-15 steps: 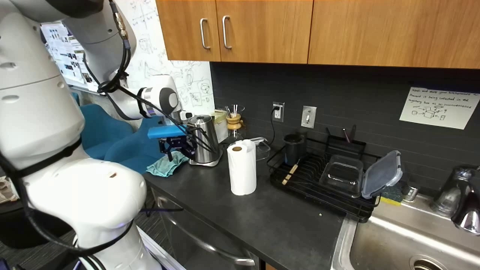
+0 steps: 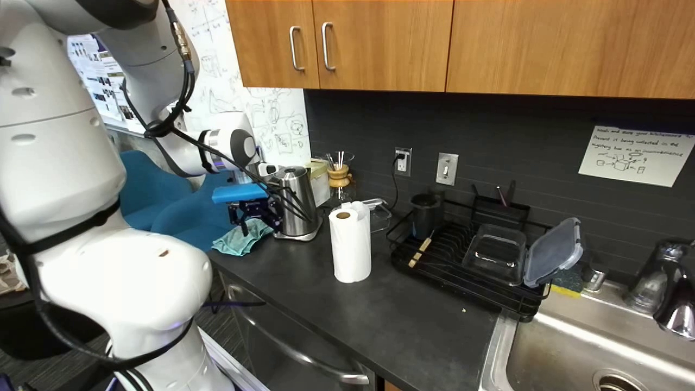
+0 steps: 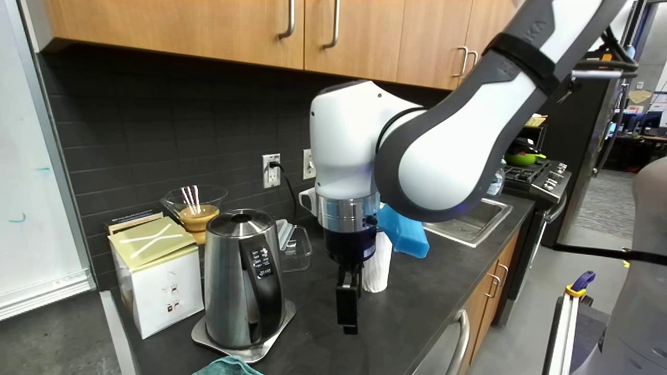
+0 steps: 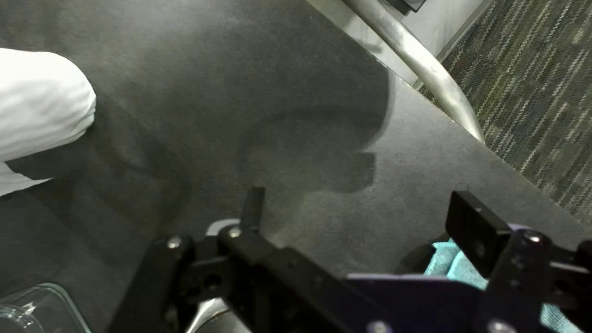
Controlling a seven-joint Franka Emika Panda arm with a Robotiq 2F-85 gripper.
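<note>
My gripper is open in the wrist view, its black fingers (image 4: 252,208) wide apart with only bare counter showing between the tips. In exterior view 2 it points down over the counter to the right of the steel kettle (image 3: 244,281). A crumpled teal cloth (image 4: 458,266) lies partly hidden behind one finger; in exterior view 1 the cloth (image 2: 241,240) rests at the counter's near left end. The white paper towel roll (image 2: 350,242) stands upright, apart from the gripper.
Behind the kettle is a white box (image 3: 159,281) beside a glass coffee maker (image 3: 197,212). A black dish rack (image 2: 466,247) holds a clear container, and the sink (image 2: 606,339) lies to its right. Mid-counter (image 2: 404,313) is clear.
My arm and gripper have shifted very slightly down and left in exterior view 1. The cloth, kettle and towel roll stay where they were.
</note>
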